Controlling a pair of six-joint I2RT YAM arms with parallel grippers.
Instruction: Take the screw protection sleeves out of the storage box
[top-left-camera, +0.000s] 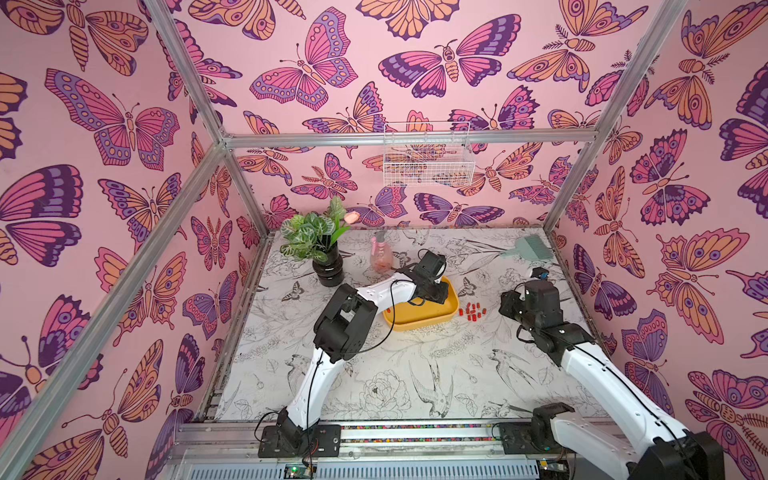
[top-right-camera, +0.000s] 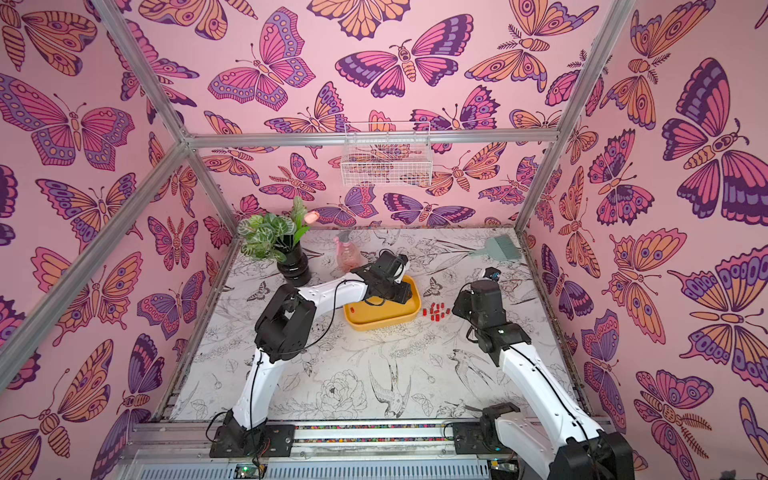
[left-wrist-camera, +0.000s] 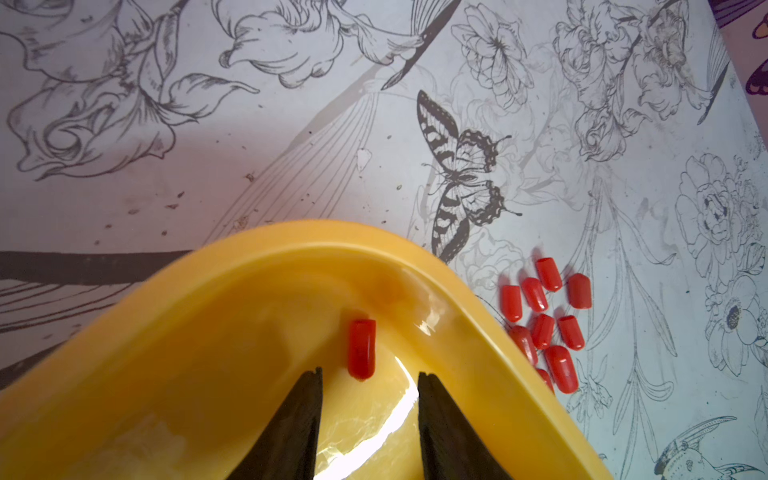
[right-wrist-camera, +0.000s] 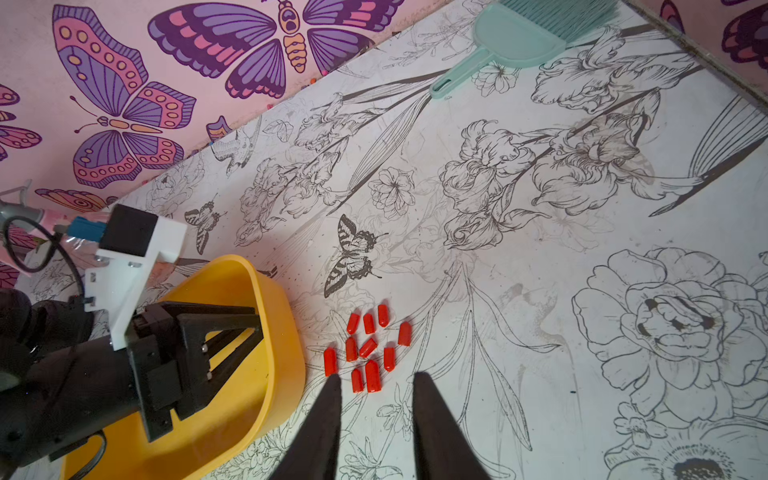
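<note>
A red sleeve (left-wrist-camera: 362, 349) lies on the floor of the yellow storage box (left-wrist-camera: 336, 237), close to its rounded corner. Over the box, my left gripper is open, with the sleeve just beyond its fingertips and nothing between them. Another red sleeve (top-right-camera: 352, 310) shows at the box's left end in the top right view. Outside, to the right of the box, several red sleeves (right-wrist-camera: 372, 374) lie in a loose cluster on the table. My right gripper hangs open and empty over the table, right of that cluster.
A plant in a black pot (top-left-camera: 328, 268) and a pink bottle (top-left-camera: 381, 254) stand behind the box. A green dustpan (top-left-camera: 533, 249) lies at the back right. The front of the table is clear.
</note>
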